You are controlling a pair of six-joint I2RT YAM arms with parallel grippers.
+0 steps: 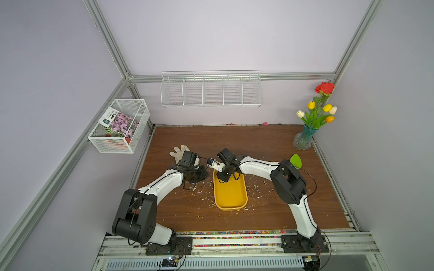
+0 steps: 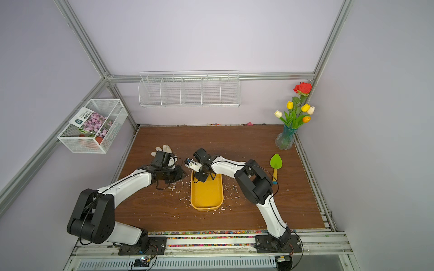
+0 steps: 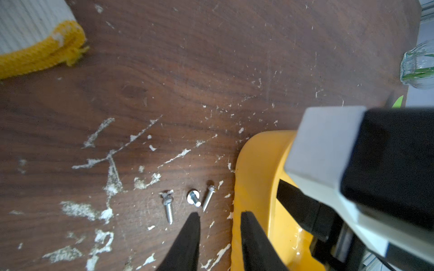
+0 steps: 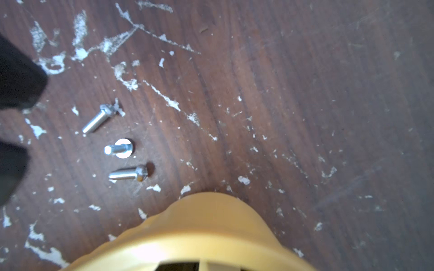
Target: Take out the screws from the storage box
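Observation:
The yellow storage box (image 1: pixel 231 195) stands upright at the middle of the table. Three silver screws lie on the wood just outside its left wall: one screw (image 4: pixel 98 118), a second (image 4: pixel 119 148) and a third (image 4: pixel 128 173). My left gripper is open above the table between these screws and the box, its fingers apart and empty. At the box's far end, my right gripper (image 1: pixel 224 176) reaches down inside. The box wall (image 4: pixel 212 216) hides its fingertips in the right wrist view, so what lies between them cannot be seen.
A white glove with a yellow cuff (image 3: pixel 45 54) lies behind the left arm. White scuff marks around the box resemble small parts. A green trowel (image 2: pixel 275 161) and a flower vase (image 1: pixel 303 139) stand off to the right. The back of the table is clear.

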